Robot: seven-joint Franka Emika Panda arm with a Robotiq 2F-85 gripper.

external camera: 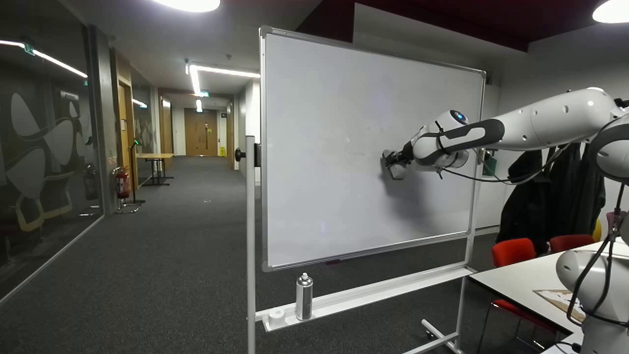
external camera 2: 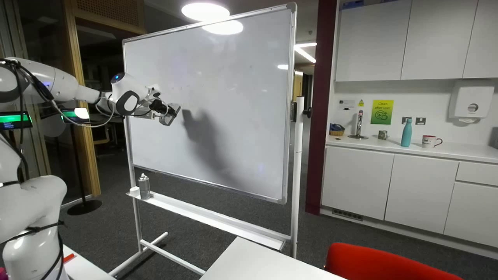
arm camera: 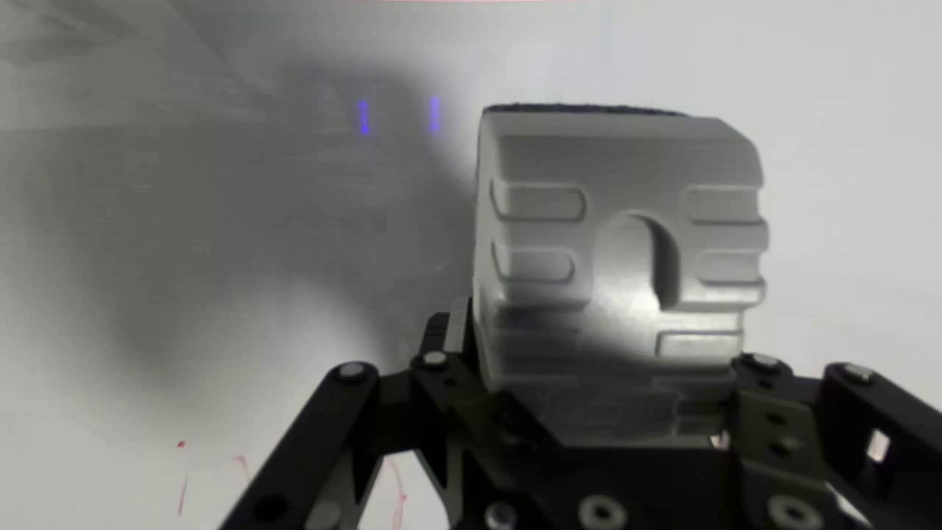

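Note:
A grey ribbed whiteboard eraser (arm camera: pixel 543 234) with a dark pad along its far edge is held between the black fingers of my gripper. In the first exterior view the gripper (external camera: pixel 401 157) has the eraser (external camera: pixel 398 171) before the right-hand half of the whiteboard (external camera: pixel 330 118). The second exterior view shows the eraser (external camera 2: pixel 169 114) tilted near the board (external camera 2: pixel 233 70), its shadow lying apart from it. Whether any edge touches the surface I cannot tell. Two short blue strokes (arm camera: pixel 435 115) and faint red marks (arm camera: pixel 395 495) show on the board in the wrist view.
Below the board, a ledge (external camera: pixel 365 298) carries a spray can (external camera: pixel 304 298) and a small white roll (external camera: pixel 276 318). A white table (external camera: pixel 530 277) and red chairs (external camera: pixel 511 251) stand at the right. Most of the board's front is unobstructed.

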